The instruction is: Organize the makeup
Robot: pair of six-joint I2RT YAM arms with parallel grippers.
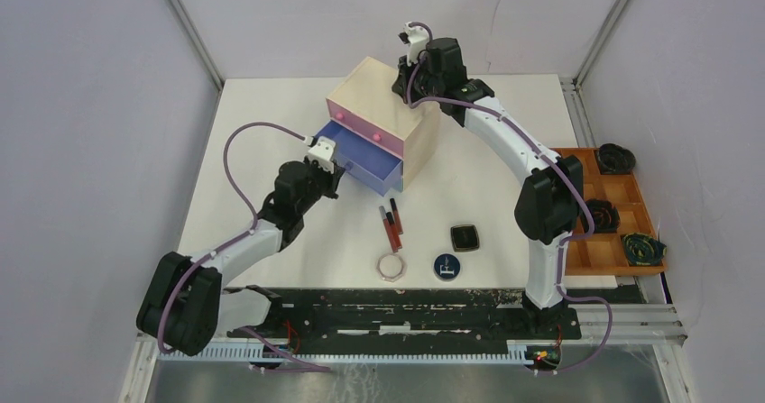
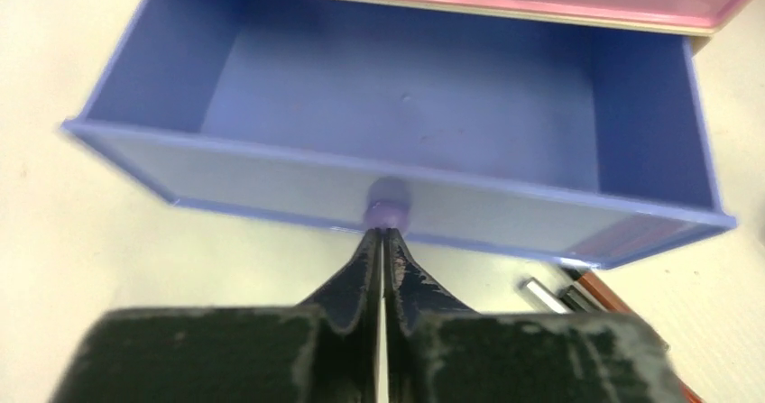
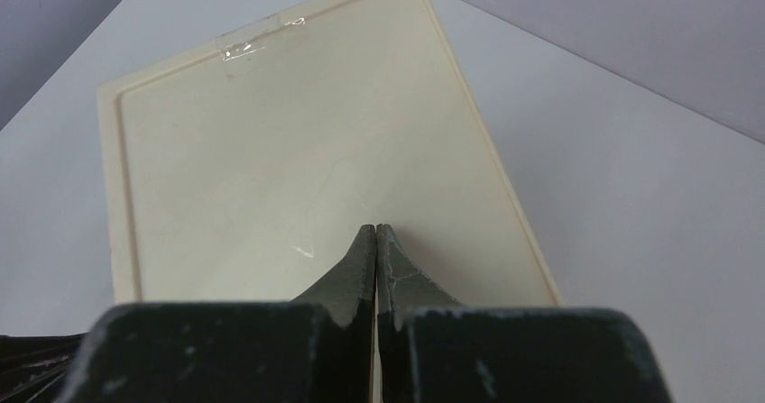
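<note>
A cream box (image 1: 372, 92) with a pink upper drawer front stands on the table, turned at an angle. Its blue lower drawer (image 2: 397, 87) is pulled out and empty. At that drawer's round knob (image 2: 388, 212) is my left gripper, shut, its tips meeting at the knob's lower edge; no part of the knob shows between them. Over the box top is my right gripper, shut with nothing between. The makeup lies in front: slim pencils (image 1: 391, 227), a white round compact (image 1: 391, 267), a dark blue round compact (image 1: 447, 267) and a black square compact (image 1: 465, 237).
On the right, a wooden tray (image 1: 591, 257) holds coiled dark cables. The table (image 1: 487, 173) is bare between the box and the black compact, and also left of the box. A wall (image 1: 379, 15) rises close behind the box.
</note>
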